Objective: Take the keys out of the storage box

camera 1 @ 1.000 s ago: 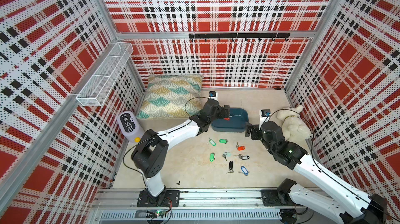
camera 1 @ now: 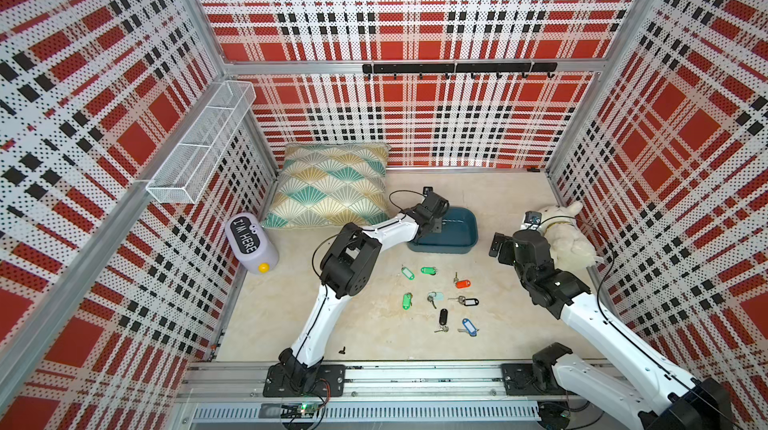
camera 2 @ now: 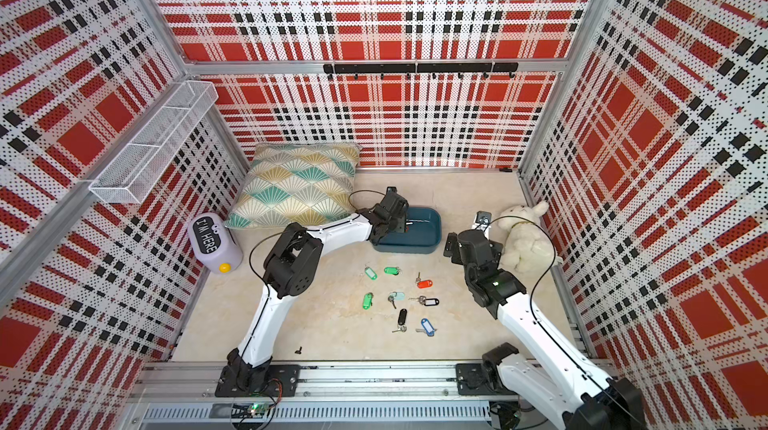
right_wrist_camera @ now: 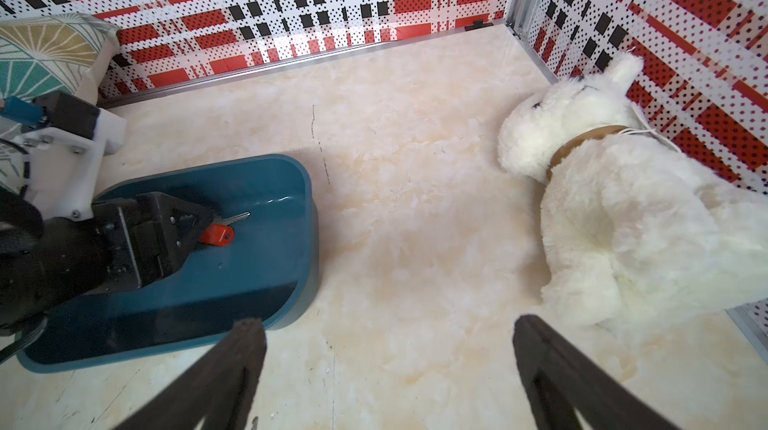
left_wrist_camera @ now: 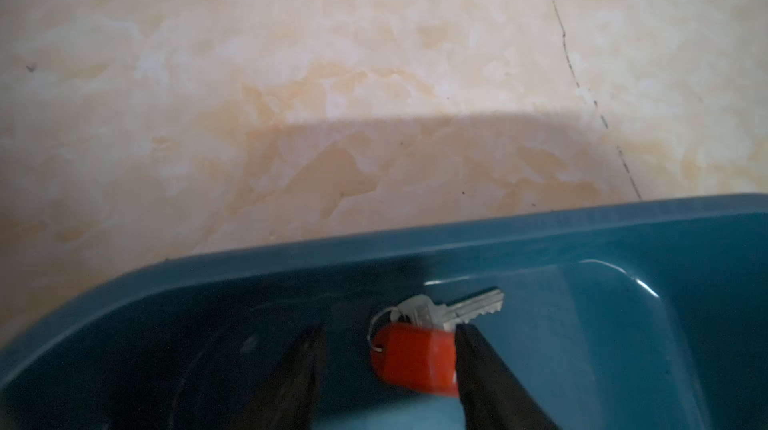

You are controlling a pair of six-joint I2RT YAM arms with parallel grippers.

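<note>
The dark teal storage box [camera 1: 457, 239] stands at mid-table. Inside it lies a red-tagged key [left_wrist_camera: 412, 358], its silver blade pointing right in the left wrist view. My left gripper is down in the box, partly open. The red tag sits between its fingers, close to the right one [left_wrist_camera: 480, 366], with a gap on the left side. In the right wrist view the tag [right_wrist_camera: 217, 234] shows just past the left fingertips. My right gripper hangs open and empty, right of the box.
Several tagged keys lie in front of the box, among them a red one [camera 1: 462, 283], a green one [camera 1: 407, 300] and a blue one [camera 1: 469, 326]. A patterned pillow [camera 1: 328, 185] is at back left, a white plush toy [right_wrist_camera: 632, 222] at right.
My left gripper has moved right and down into the box, covering the red tag from above. The right gripper has drawn back to the right, away from the box.
</note>
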